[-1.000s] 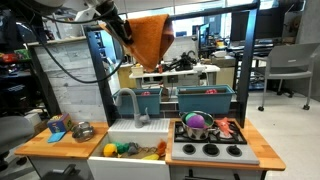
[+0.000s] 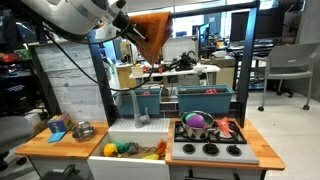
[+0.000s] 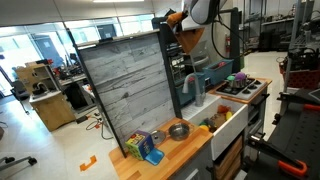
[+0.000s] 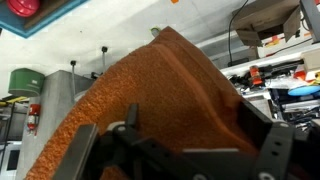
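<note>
An orange-brown cloth (image 2: 152, 34) hangs high above the counter, by the left end of a dark overhead rail (image 2: 205, 11). Just left of the cloth is my gripper (image 2: 131, 36). Exterior view 2 shows the cloth (image 3: 188, 40) by the top of the dark frame, its upper edge partly hidden by the arm. Seen from the wrist, the cloth (image 4: 125, 90) fills the middle, close to the fingers and covering part of the gap. The fingers of my gripper stand wide apart, open. Whether the cloth touches them I cannot tell.
Below are a sink (image 2: 125, 136) with colourful toy food in its basin, and a stove (image 2: 214, 150) with a pot (image 2: 197, 130). A metal bowl (image 2: 84, 131) and a box (image 2: 56, 123) stand on the left wooden counter. Blue bins (image 2: 204, 99) line the back.
The cloth's lower tip has shifted slightly upward. More of the white arm now shows at the upper left, with the gripper still beside the cloth. The counter items have not moved.
</note>
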